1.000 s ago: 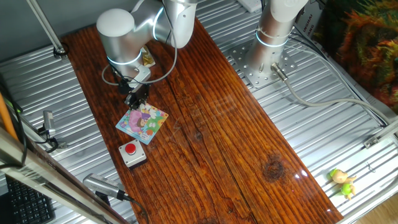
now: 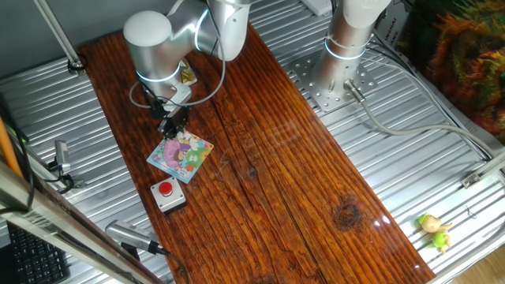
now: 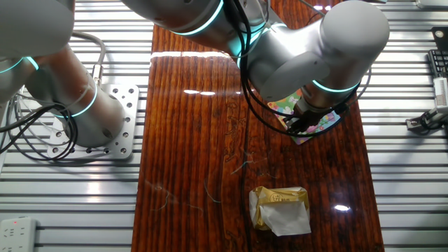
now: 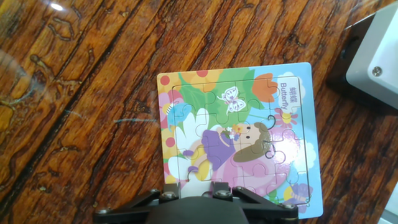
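Observation:
A square butterfly puzzle card (image 4: pixel 239 134) with a fairy picture lies flat on the brown wooden table (image 4: pixel 81 93), its interlocking piece lines visible. My gripper is at the card's near edge in the wrist view, its two dark fingers (image 4: pixel 169 190) standing apart. Only the printed surface of the card shows in the gap, so nothing is gripped. In exterior view 1 the gripper (image 2: pixel 172 128) is over the upper corner of the puzzle card (image 2: pixel 181 155). The arm covers part of the card (image 3: pixel 285 103) in exterior view 2; fingertip contact cannot be judged.
A white box with a red button (image 2: pixel 166 188) sits just beyond the card, near the table edge. A gold-and-white packet (image 3: pixel 280 210) lies on the table on the arm's other side. Much of the wooden table (image 2: pixel 260 205) is bare.

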